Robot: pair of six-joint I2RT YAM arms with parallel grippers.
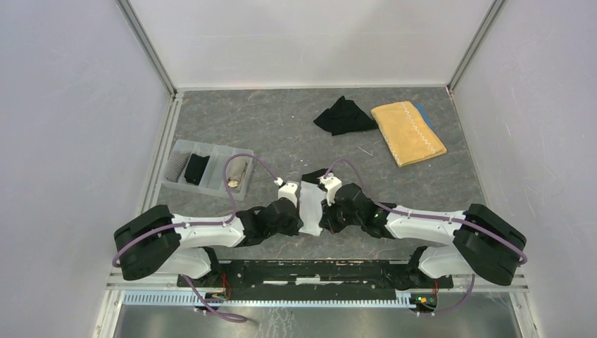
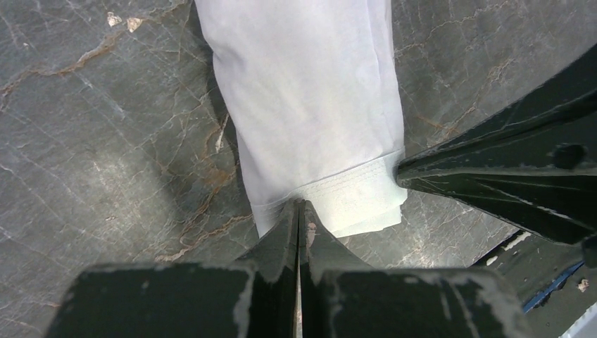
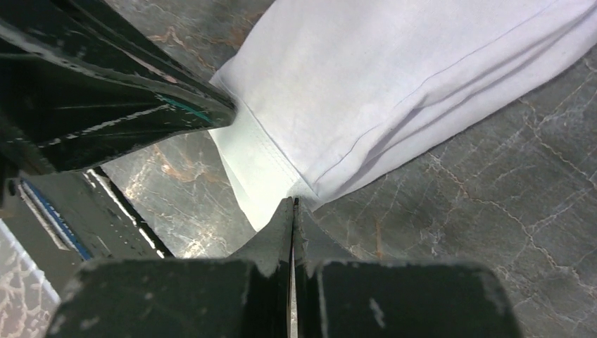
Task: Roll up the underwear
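The white underwear (image 1: 310, 205) lies folded into a long strip on the table, between the two arms, with a black band (image 1: 315, 176) at its far end. In the left wrist view, my left gripper is shut at the left part of the strip's near edge (image 2: 352, 190). My right gripper is likewise shut, its tips at the opposite corner of that same near edge (image 3: 264, 158). Both sets of tips touch or nearly touch the cloth. Whether a thin layer is pinched in either one cannot be seen.
A clear divided box (image 1: 211, 189) with rolled cloths stands to the left. A black cloth (image 1: 345, 117) and a folded yellow cloth (image 1: 408, 133) lie at the back right. The two grippers are close together; bare table stretches behind them.
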